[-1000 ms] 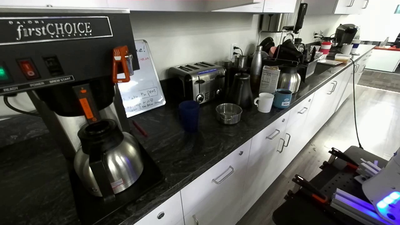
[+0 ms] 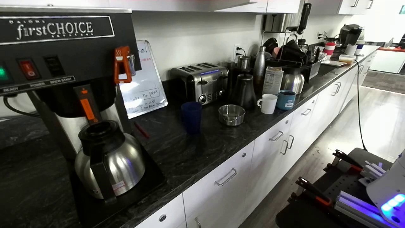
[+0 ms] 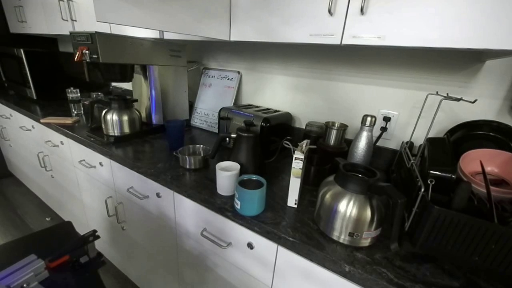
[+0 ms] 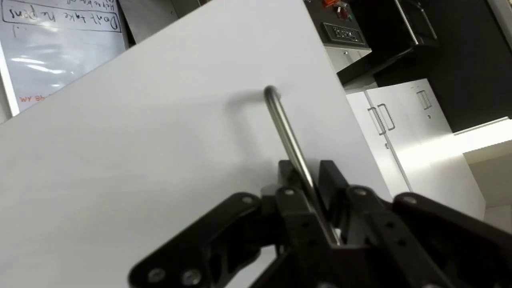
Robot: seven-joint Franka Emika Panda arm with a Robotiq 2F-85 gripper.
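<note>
A slim metal bar handle [image 4: 286, 129] is fixed to a broad white cabinet door [image 4: 144, 134] in the wrist view. The black fingers [image 4: 333, 180] of my gripper are shut on this handle, one to each side of it. The handle's upper end is bare, while its lower part disappears among the finger links. In exterior view 2 an upper cabinet door [image 3: 163, 17] appears to stand out from the row of cabinets. Neither exterior view shows my gripper.
Below the upper cabinets, the dark counter [image 2: 171, 152] holds a coffee machine [image 2: 64, 41], a toaster [image 2: 203, 83], a blue cup [image 2: 191, 117], a white mug [image 3: 227, 177], a teal mug [image 3: 250, 196] and a steel carafe [image 3: 348, 206]. A whiteboard [image 4: 62, 57] shows past the door's edge.
</note>
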